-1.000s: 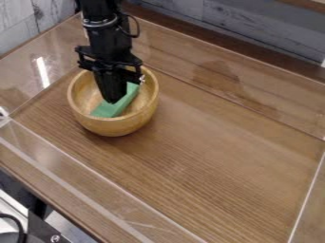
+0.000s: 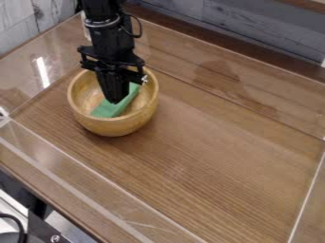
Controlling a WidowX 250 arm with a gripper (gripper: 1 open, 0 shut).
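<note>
A round wooden bowl (image 2: 136, 119) sits on the wooden table at the left of the camera view, with a green object (image 2: 110, 106) lying in it. My black gripper (image 2: 116, 81) hangs over the back part of the bowl, pointing down, its tip close to the green object. It looks shut, with nothing visible between its fingers; part of the bowl's far rim is hidden behind it.
The wooden table (image 2: 229, 161) is clear to the right and in front of the bowl. A raised edge runs along the back, and black cables lie at the lower left corner.
The gripper has shifted very slightly over the bowl. The bowl and the green object look unmoved.
</note>
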